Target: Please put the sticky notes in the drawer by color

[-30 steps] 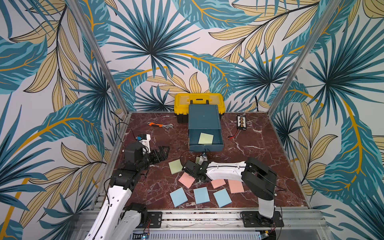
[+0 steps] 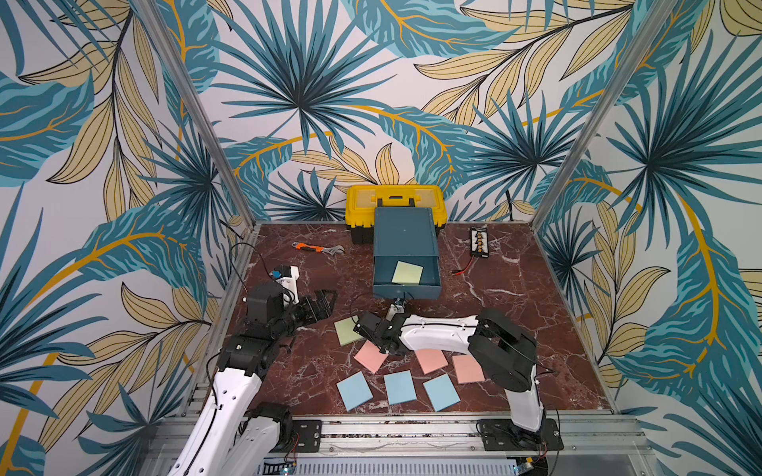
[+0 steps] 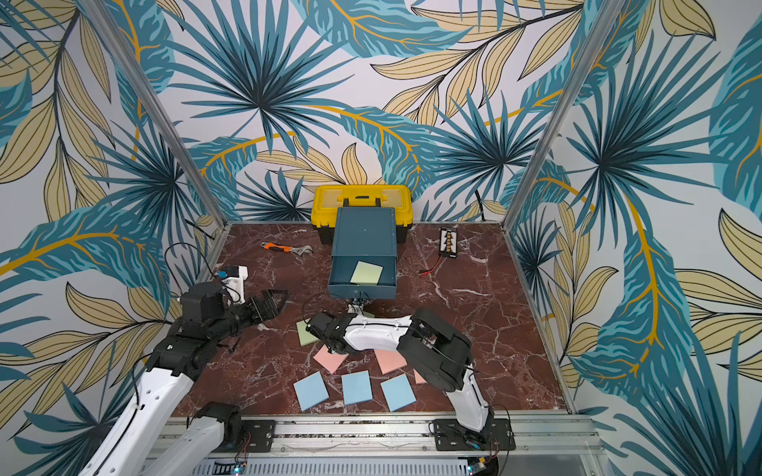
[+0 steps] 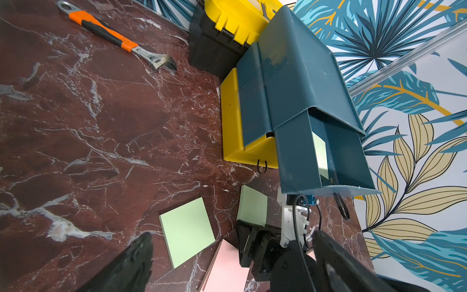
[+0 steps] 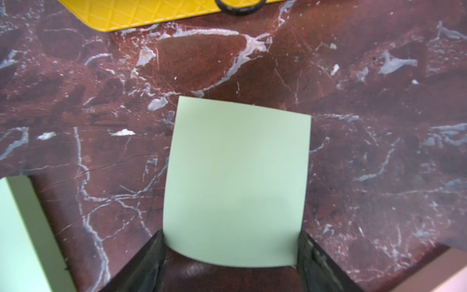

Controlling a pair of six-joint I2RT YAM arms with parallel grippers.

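Observation:
Inside the open blue drawer (image 2: 406,291) lies a light green note pad (image 2: 407,273). My right gripper is low over another green pad (image 5: 238,180). Its fingers stand wide apart at the pad's two near corners; whether they grip it cannot be told. A second loose green pad (image 2: 347,330) lies to the left. Several pink pads, among them a front-left one (image 2: 370,357), lie behind a row of blue pads (image 2: 400,387). At the left my left gripper (image 2: 327,302) hovers open and empty.
The blue drawer unit (image 2: 404,230) stands in front of a yellow toolbox (image 2: 358,208). A wrench (image 2: 319,249) lies back left, a small black device (image 2: 479,242) back right. My right arm crosses over the pink pads, close before the drawer front.
My right gripper has shifted slightly left and away from the table's front edge. The drawer front sits a little further back and left. The left arm has stayed still.

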